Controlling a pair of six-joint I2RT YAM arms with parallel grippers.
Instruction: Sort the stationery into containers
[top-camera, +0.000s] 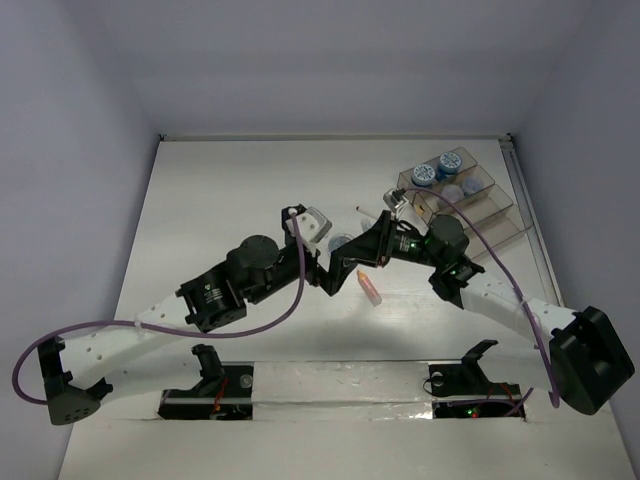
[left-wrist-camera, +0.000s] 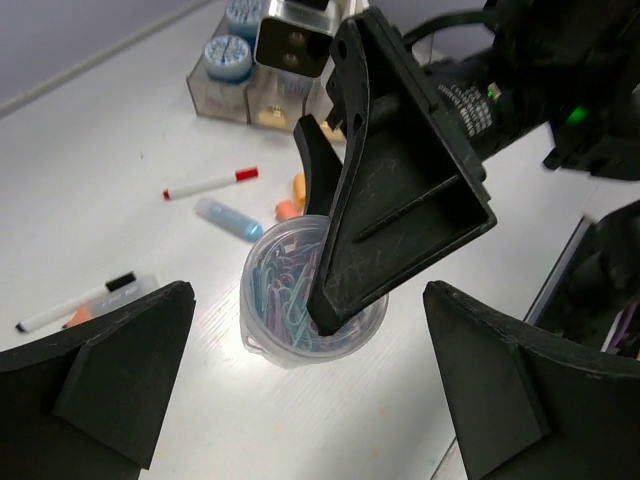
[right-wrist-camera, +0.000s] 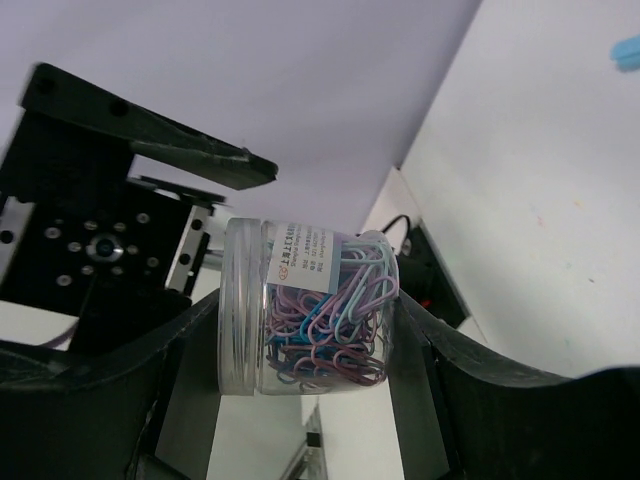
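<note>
A clear round tub of coloured paper clips (left-wrist-camera: 285, 300) (right-wrist-camera: 320, 310) sits between the fingers of my right gripper, which are around it at the middle of the top view. My left gripper is open, its fingers apart and pulled back from the tub, which is beyond them in the left wrist view. On the table lie a red-capped marker (left-wrist-camera: 210, 185), a black-capped marker (left-wrist-camera: 65, 305), a light blue tube (left-wrist-camera: 225, 218) and an orange-pink stick (top-camera: 368, 287).
The compartment organizer (top-camera: 488, 208) stands at the back right with blue-lidded jars (top-camera: 423, 175) in it. The left half of the table is clear. Both arms meet close together over the middle.
</note>
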